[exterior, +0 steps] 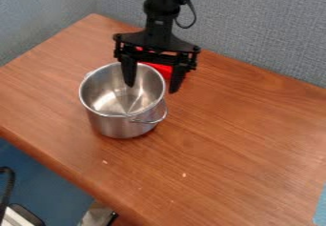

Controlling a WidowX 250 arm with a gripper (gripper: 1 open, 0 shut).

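A steel pot (112,113) with a wire handle stands on the left part of the wooden table. My black gripper (152,82) is over the pot's back rim, its fingers wide apart: one over the pot's opening, the other just right of the pot. A red object (165,71) lies behind the pot, mostly hidden by the gripper. Nothing shows held between the fingers.
The right half and front of the table are clear. A grey padded wall (254,30) runs along the back. The table's edge drops to a blue floor at the lower left.
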